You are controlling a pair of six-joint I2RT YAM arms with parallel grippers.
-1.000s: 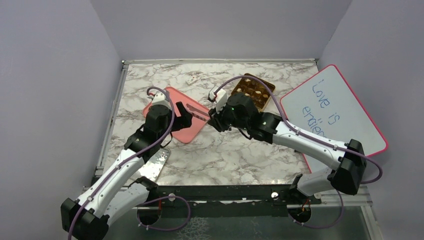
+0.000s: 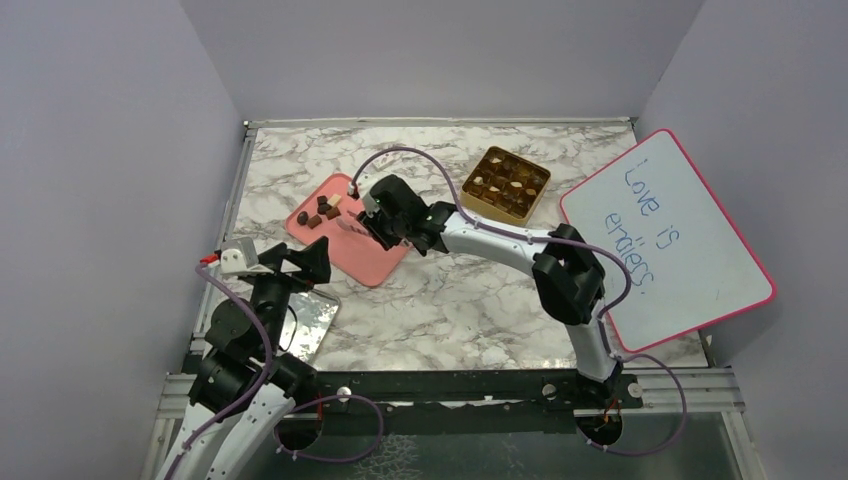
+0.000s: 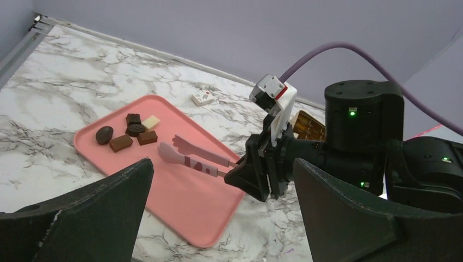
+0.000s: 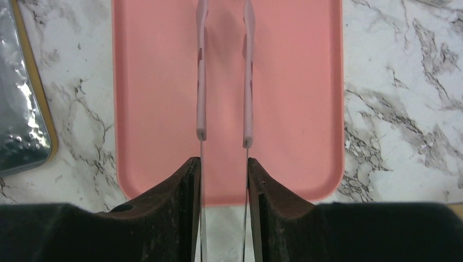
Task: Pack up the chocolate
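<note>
Pink-tipped tongs extend over the pink tray, with my right gripper shut on their handle end. Their two arms stand apart, and no chocolate shows between them. At the tray's far left end lie a dark egg-shaped chocolate, a brown piece, another brown piece, a cream piece and darker pieces. Several chocolates sit in the gold compartment box at the back right. My left gripper is open and empty, left of the tray's near part.
A clear-topped lid lies near the front left, partly behind the left arm. On the right stands a whiteboard with writing. A small white object rests behind the tray. Bare marble covers the front middle.
My right gripper has moved left with the tongs, which now reach farther over the tray towards the chocolates. The left arm has drawn back down and left, uncovering the chocolates.
</note>
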